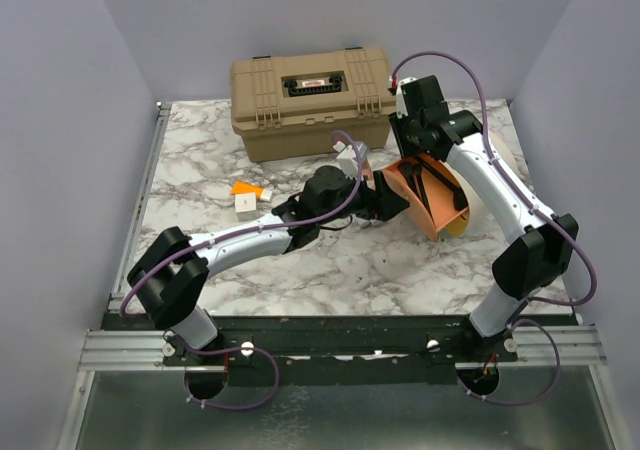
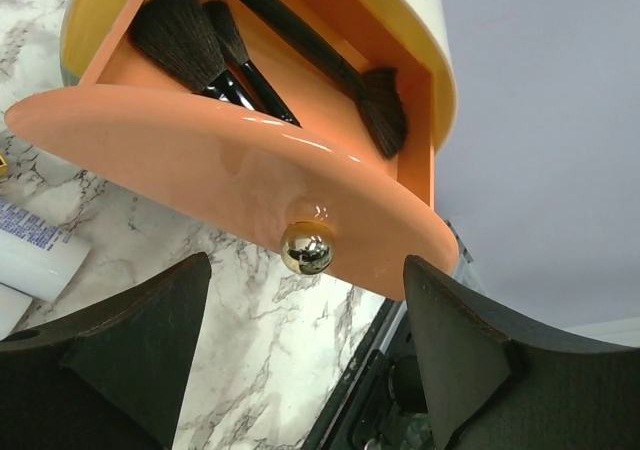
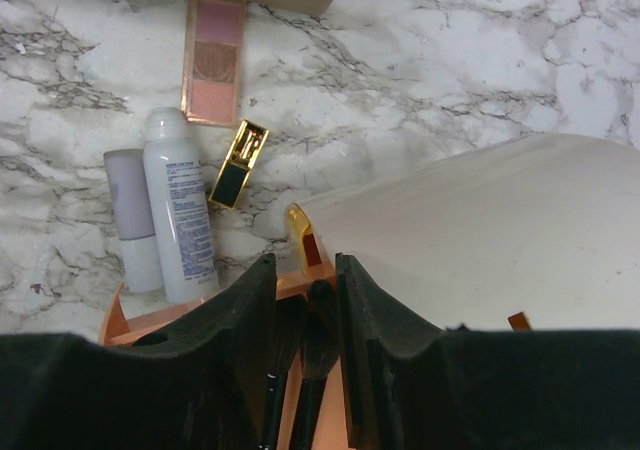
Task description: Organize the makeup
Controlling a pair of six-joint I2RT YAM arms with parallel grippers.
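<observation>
An orange drawer (image 1: pixel 434 228) is pulled out of a white rounded organizer (image 3: pixel 490 215), with several dark makeup brushes (image 2: pixel 180 40) lying inside. Its front carries a round gold knob (image 2: pixel 307 248). Spread either side of the knob, my left gripper is open, its fingers apart from it. Over the drawer's far end is my right gripper, partly open. Brush handles show in its narrow gap, and I cannot tell whether the fingers touch them. A white tube (image 3: pixel 180 205), a grey-capped bottle (image 3: pixel 133 220), a gold-cased lipstick (image 3: pixel 239 165) and a palette (image 3: pixel 213 60) lie beside the organizer.
A large tan toolbox (image 1: pixel 312 110) stands at the back. On the left part of the marble table lie a white box (image 1: pixel 246 206) and an orange item (image 1: pixel 245 187). The front left of the table is clear.
</observation>
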